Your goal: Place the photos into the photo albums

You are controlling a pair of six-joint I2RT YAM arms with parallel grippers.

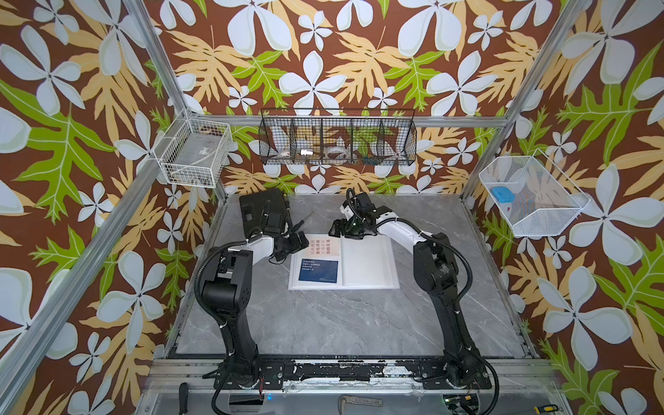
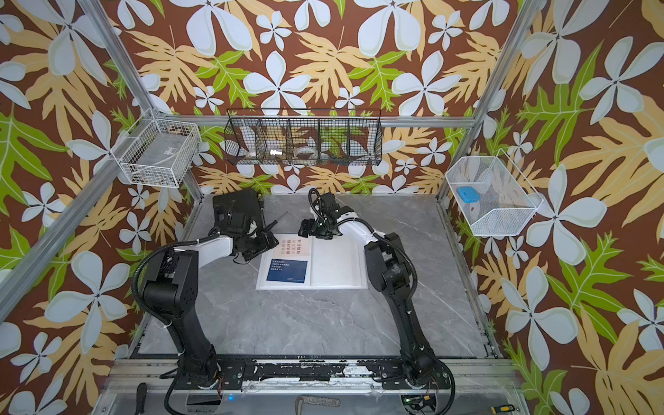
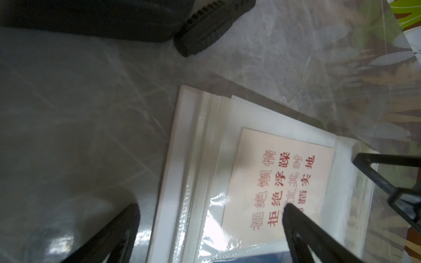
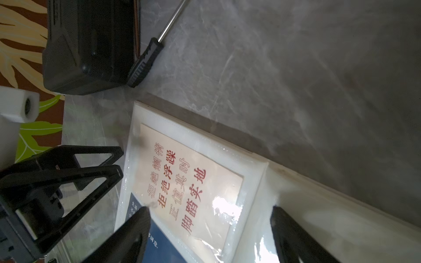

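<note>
The photo album [image 1: 370,266] lies open on the table, its right page blank white. On the left page a cream photo with red characters [image 4: 188,184] sits in the upper part, and a dark blue photo [image 1: 318,270] sits below it. Glare on clear film shows over the cream photo. Just left of the album's top left, my left gripper is open and empty, its fingers spread across the album's left edge. My right gripper stands open over the top of the album near the spine, nothing held between its fingers.
A black case [image 1: 261,211] and a screwdriver [image 4: 147,61] lie behind the album on the left. Wire baskets hang along the back [image 1: 337,141], left [image 1: 197,153] and right [image 1: 532,193] walls. The table in front of the album is bare.
</note>
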